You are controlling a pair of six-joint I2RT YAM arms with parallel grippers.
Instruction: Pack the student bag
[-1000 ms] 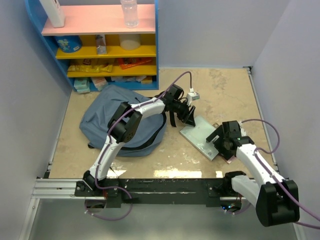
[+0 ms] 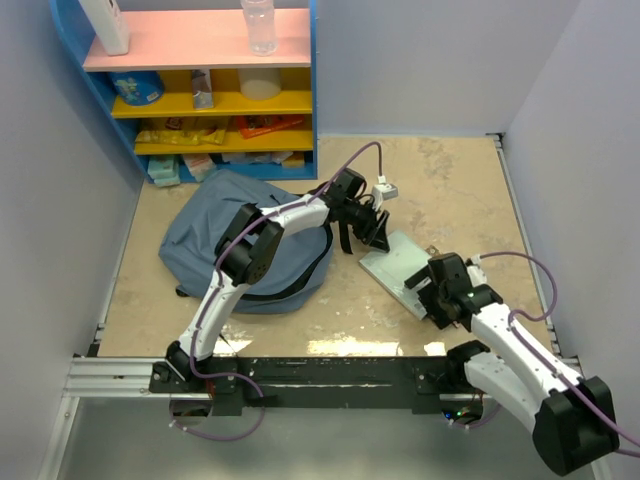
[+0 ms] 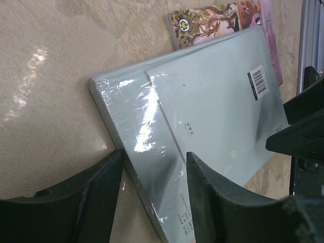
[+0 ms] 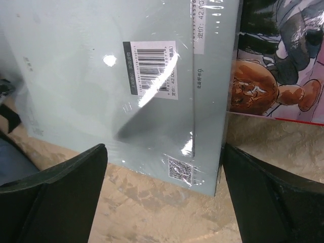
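Observation:
A shrink-wrapped grey-backed book (image 2: pixel 390 262) lies on the table right of the blue-grey bag (image 2: pixel 200 250), barcode up. My left gripper is at one end of it, fingertips close together on its edge, shut on it. My right gripper is low over the other end, standing open, with one fingertip beside the book's edge. In the right wrist view an illustrated book (image 4: pixel 273 66) lies alongside, partly under or against the grey one; the left wrist view also shows its colourful cover (image 3: pixel 207 23).
A blue shelf unit (image 2: pixel 200 100) with bottles, packets and containers stands at the back left. The table is clear at the back right (image 2: pixel 450 180). Walls close in on both sides, and the table's front edge lies below the grippers.
My right arm has moved toward the front and slightly left along the book. The left arm and the bag look unchanged.

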